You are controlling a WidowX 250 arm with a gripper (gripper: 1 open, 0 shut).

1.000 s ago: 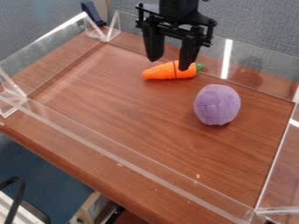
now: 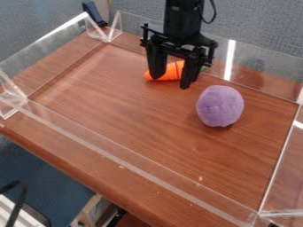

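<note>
The black gripper point(image 2: 172, 67) hangs by an orange toy carrot point(image 2: 164, 73) near the back of the wooden table, its fingers down in front of the carrot and open. Part of the carrot is hidden behind the gripper, with its green top showing just to the right. A round purple toy point(image 2: 219, 105) sits apart, to the right and nearer the camera.
The wooden table point(image 2: 124, 133) has clear plastic walls around it. Its left, middle and front are bare. A grey textured wall stands behind.
The gripper has come down from above onto the carrot, which is now more hidden. The purple toy has not moved.
</note>
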